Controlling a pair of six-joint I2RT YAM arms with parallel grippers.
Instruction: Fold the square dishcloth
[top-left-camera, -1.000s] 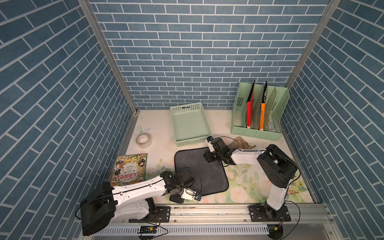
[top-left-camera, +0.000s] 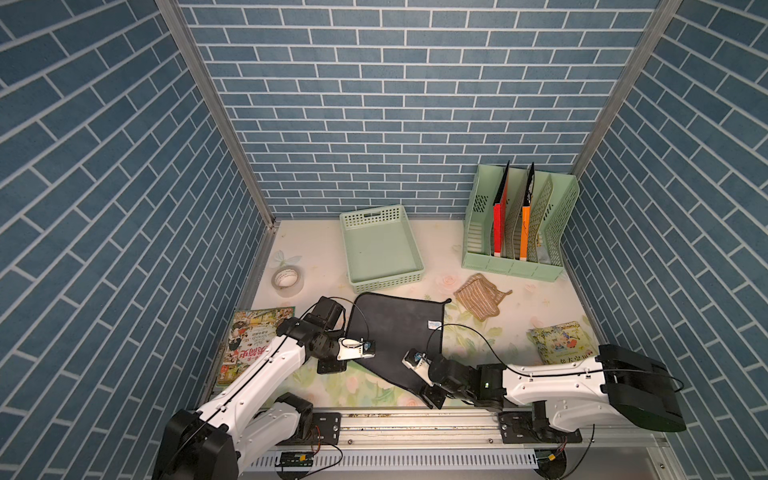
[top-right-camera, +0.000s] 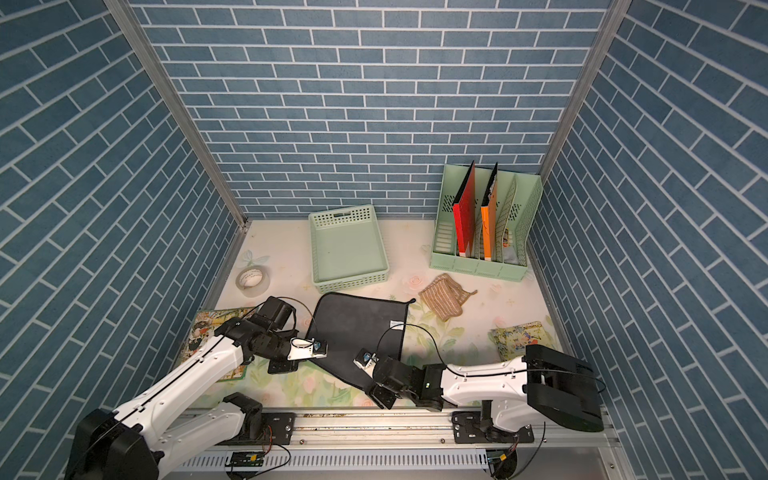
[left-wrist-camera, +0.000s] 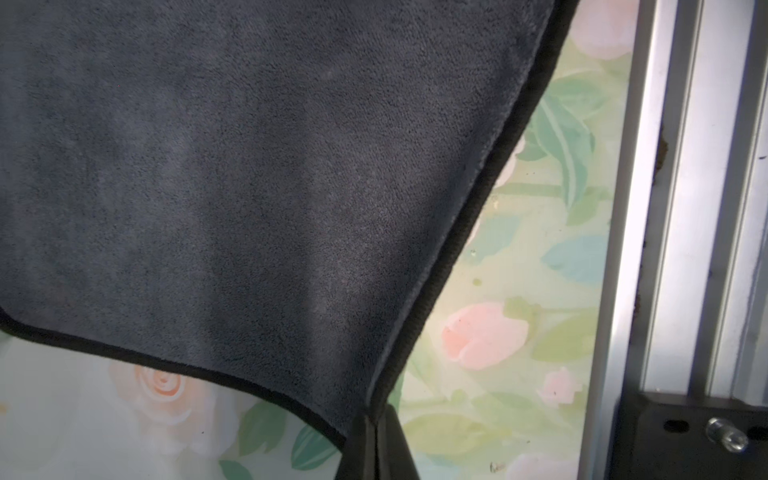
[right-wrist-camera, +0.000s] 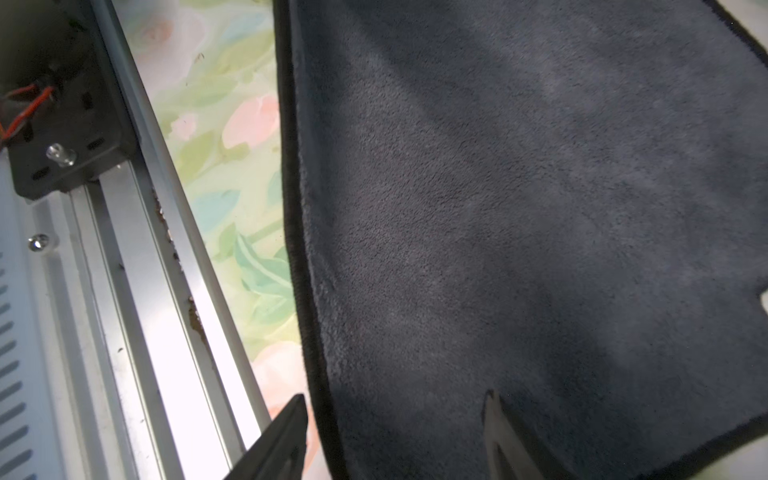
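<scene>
The dark grey square dishcloth (top-left-camera: 400, 320) with black edging lies mostly flat on the table, a white label on its right side in the top views. My left gripper is shut on its near-left corner; the cloth tapers to a point and its near edge curls up there. Over by the near-right corner, my right gripper stands open. One of its fingers (right-wrist-camera: 281, 448) is just outside the cloth's near edge and the other is over the cloth. Whether these fingertips touch the fabric, I cannot tell.
Behind the cloth sits an empty green basket (top-left-camera: 384, 248). A brown crumpled cloth (top-left-camera: 480, 297) lies right of it, with a green file rack (top-left-camera: 512, 264) farther back. Tape roll (top-left-camera: 287, 280) and book (top-left-camera: 252, 340) are at left. A metal rail (top-left-camera: 416, 420) borders the front.
My right gripper has come from the cloth's far-right corner to its near-right corner, uncovering the label. My left gripper has shifted left and away from the rail, dragging the near-left corner along.
</scene>
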